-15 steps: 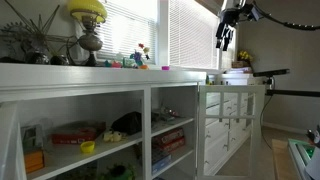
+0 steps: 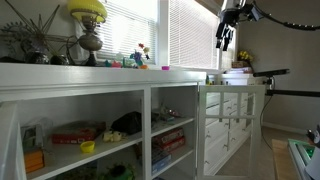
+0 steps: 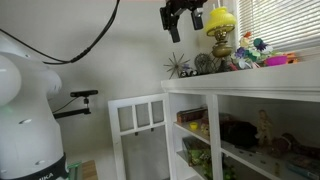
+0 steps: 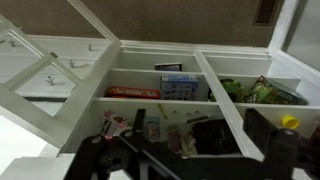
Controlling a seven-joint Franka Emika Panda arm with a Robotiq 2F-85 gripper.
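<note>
High above the white cabinet, my gripper (image 2: 223,44) hangs open with nothing between its fingers. In the second exterior view the gripper (image 3: 186,30) points down, well clear of the countertop (image 3: 265,77). Looking down in the wrist view, its dark fingers (image 4: 265,132) are wide apart over the open shelves. Those shelves hold a red box (image 4: 132,93), a blue box (image 4: 180,88), a dark crumpled item (image 4: 212,135) and a small yellow object (image 4: 290,122). No object touches the gripper.
A white framed cabinet door (image 3: 138,135) stands swung open. On the countertop are a yellow-shaded lamp (image 2: 88,20), a spiky ornament (image 3: 180,68) and colourful flowers (image 3: 255,48). White drawers (image 2: 215,145) line the far end. Air around the gripper is free.
</note>
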